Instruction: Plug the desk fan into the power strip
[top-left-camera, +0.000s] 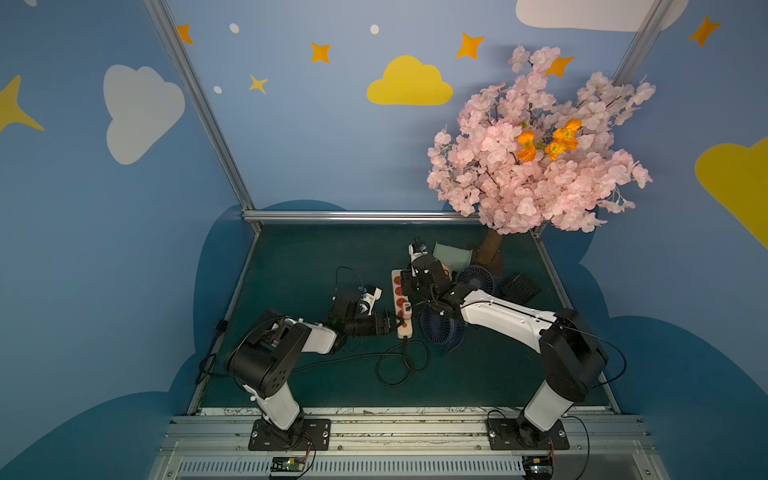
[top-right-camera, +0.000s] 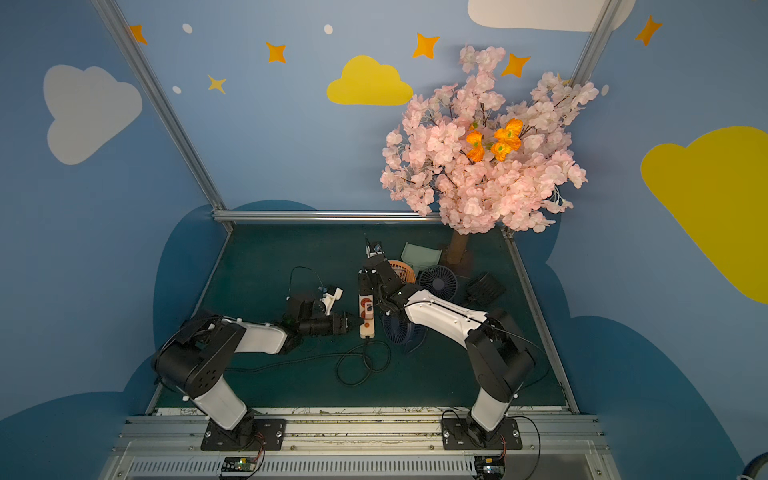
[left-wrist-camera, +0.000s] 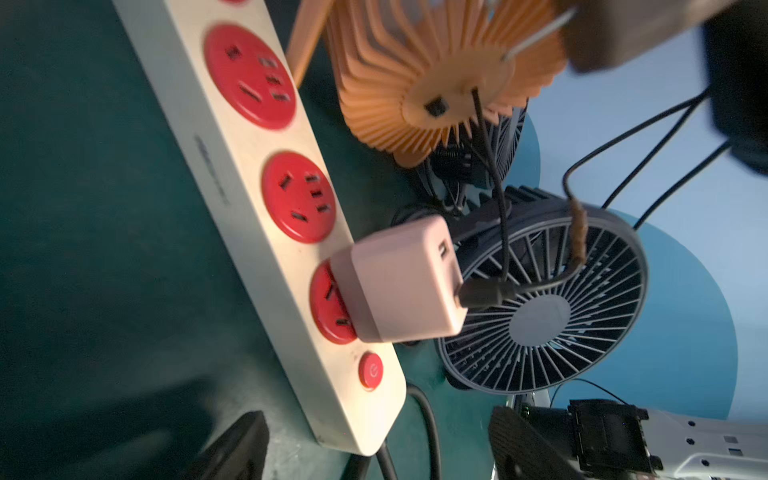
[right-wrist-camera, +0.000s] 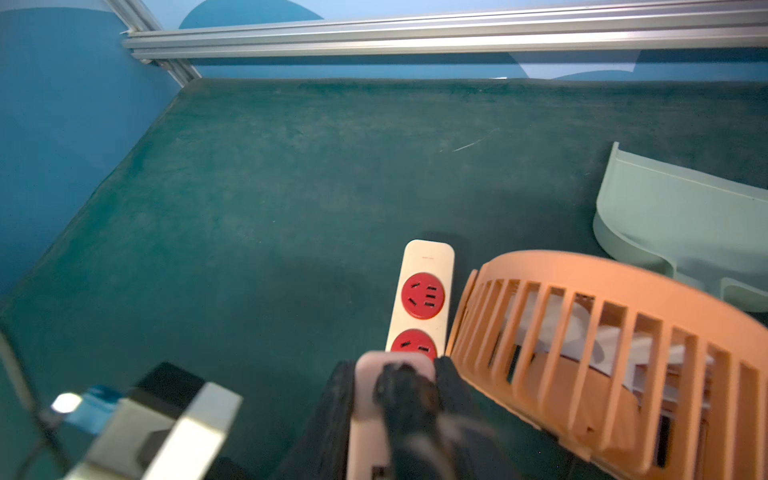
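Observation:
The white power strip (left-wrist-camera: 240, 192) with red sockets lies mid-table. A pink adapter (left-wrist-camera: 400, 280) with a black cable sits at the socket beside its switch. My left gripper is open at that end of the strip, with no object clearly held. In the right wrist view my right gripper is shut on a second pink adapter (right-wrist-camera: 368, 400) with a dark cable, above the strip. A dark blue fan (top-left-camera: 436, 324) stands right of the strip; an orange fan (right-wrist-camera: 608, 304) stands behind it.
A pale green holder (right-wrist-camera: 680, 208) and more dark fans (top-left-camera: 474, 278) crowd the right side, near the blossom tree (top-left-camera: 492, 248). A black cable loops in front of the strip. The back-left of the table is clear.

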